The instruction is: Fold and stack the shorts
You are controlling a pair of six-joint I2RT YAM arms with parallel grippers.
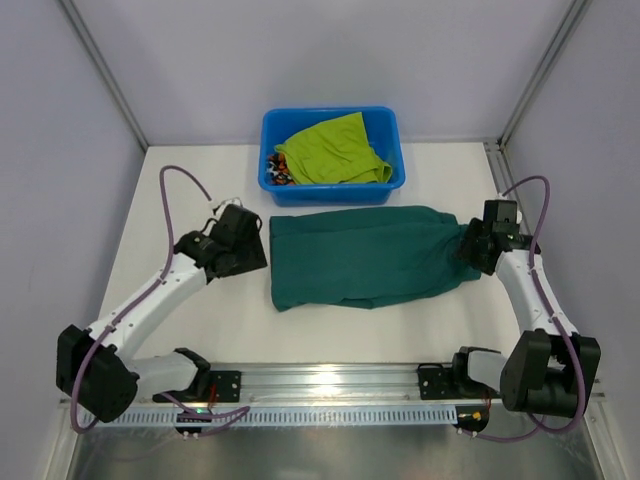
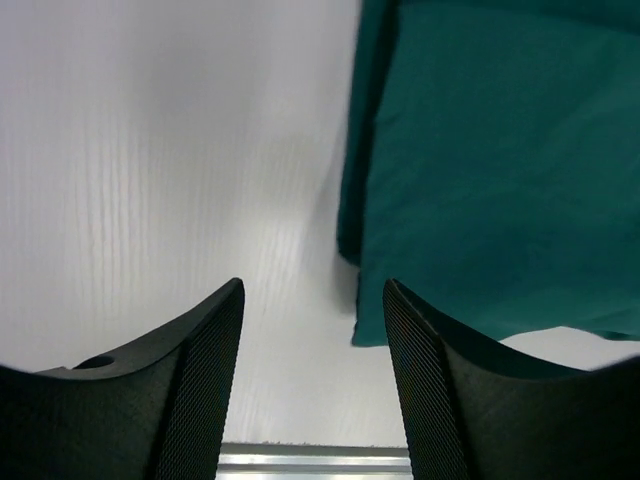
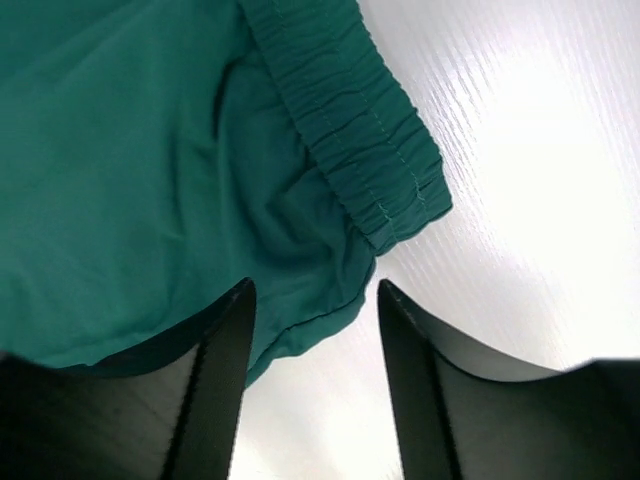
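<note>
Teal shorts [image 1: 360, 255] lie folded lengthwise across the middle of the table, waistband [image 3: 350, 140] at the right end, seen in the right wrist view with its ribbed band and a wrinkled lower corner. My left gripper [image 1: 245, 255] is open, raised just left of the shorts' left end, with nothing between its fingers. My right gripper [image 1: 480, 250] is over the shorts' right end; its fingers stand apart, and in the right wrist view the fabric corner lies beneath and beyond the fingertips, not visibly gripped.
A blue bin [image 1: 332, 197] at the back holds yellow-green cloth [image 1: 330, 150] and some multicoloured items. The table [image 1: 170, 200] is bare to the left and along the front.
</note>
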